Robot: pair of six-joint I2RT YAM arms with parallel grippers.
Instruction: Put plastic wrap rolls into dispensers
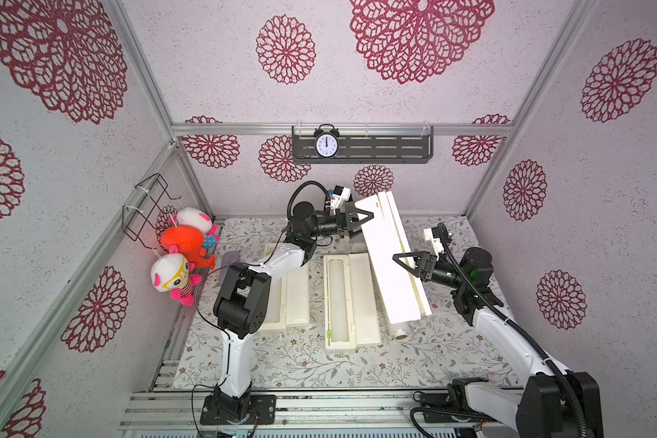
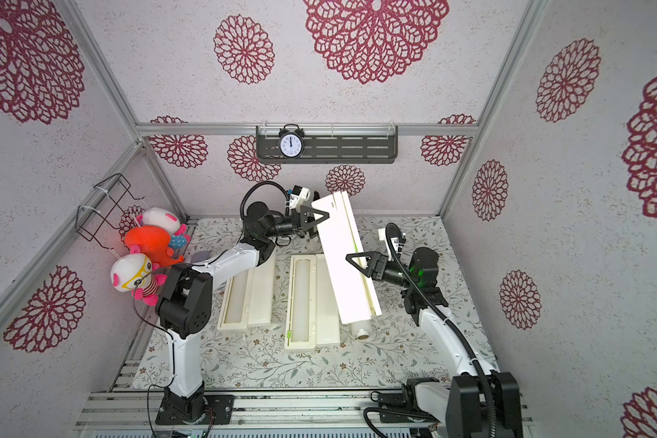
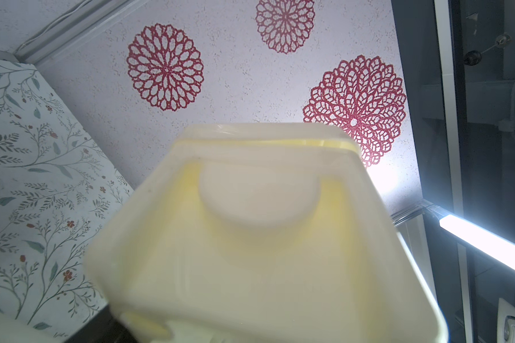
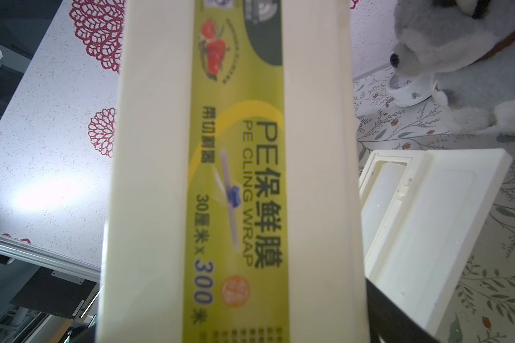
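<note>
A long white cling wrap dispenser point(image 1: 394, 270) is held up off the table, tilted, its near end toward the right. A narrow gap with some green runs along its right edge. Its printed label point(image 4: 237, 171) faces the right wrist camera. My left gripper point(image 1: 363, 221) is at its far end and my right gripper point(image 1: 405, 266) is around its middle; both fingers stand wide, with the box between their fingers. Below the box a white wrap roll point(image 2: 361, 332) pokes out on the table. An open dispenser point(image 1: 339, 303) lies left of the roll, and another point(image 1: 297, 295) further left.
Plush toys point(image 1: 182, 252) hang from a wire rack at the left wall. A grey plush point(image 4: 457, 63) shows in the right wrist view. A grey object point(image 1: 228, 266) lies behind the left arm. Free tablecloth point(image 1: 452, 346) lies at the front right.
</note>
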